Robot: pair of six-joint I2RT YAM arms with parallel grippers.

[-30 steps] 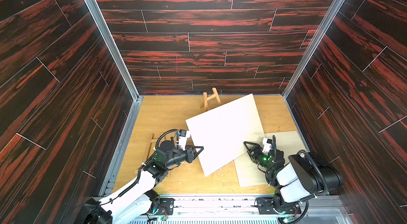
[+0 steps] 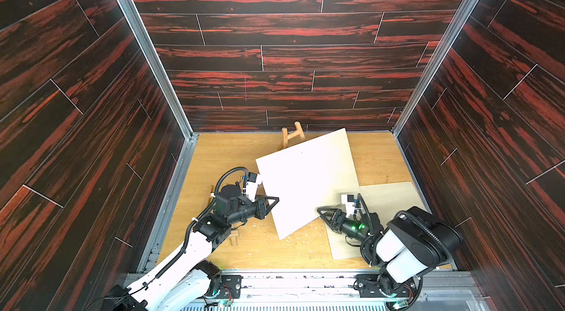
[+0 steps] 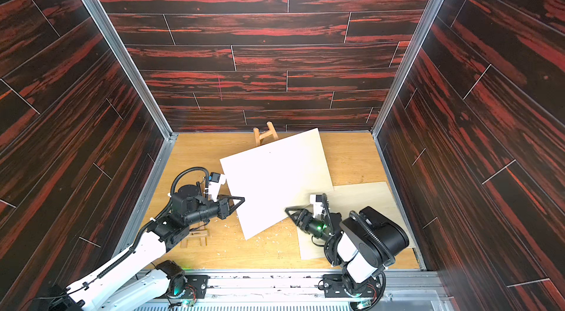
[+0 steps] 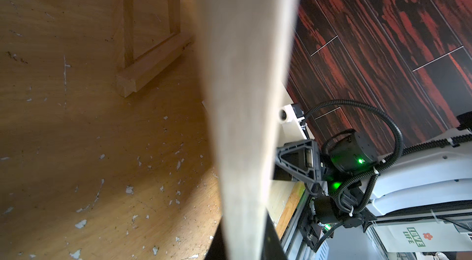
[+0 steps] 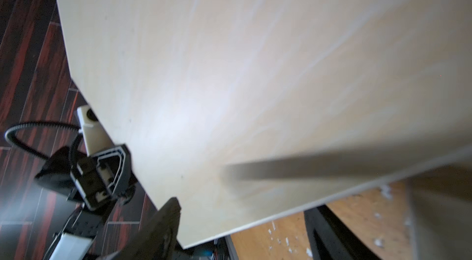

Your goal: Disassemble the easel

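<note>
A large pale board (image 2: 309,181) is held tilted above the middle of the table. My left gripper (image 2: 274,202) is shut on its left edge; in the left wrist view the board (image 4: 243,102) appears edge-on and blurred, covering most of the fingers. At the lower right edge, my right gripper (image 2: 321,211) is part open. The right wrist view has the board's face (image 5: 245,87) filling the picture, with one dark finger (image 5: 164,225) on either side; contact cannot be told. Behind the board a wooden easel (image 2: 285,138) shows only its top.
Another pale board (image 2: 394,205) lies flat at the right, partly under my right arm. A second wooden frame (image 3: 197,233) sits at the left, mostly hidden by my left arm. White flakes litter the front of the table (image 2: 306,255). Bare table lies back left.
My right gripper has slid left along the board's lower edge. The board has shifted slightly left and its lower corner has risen a little; my left gripper has moved slightly left with it.
</note>
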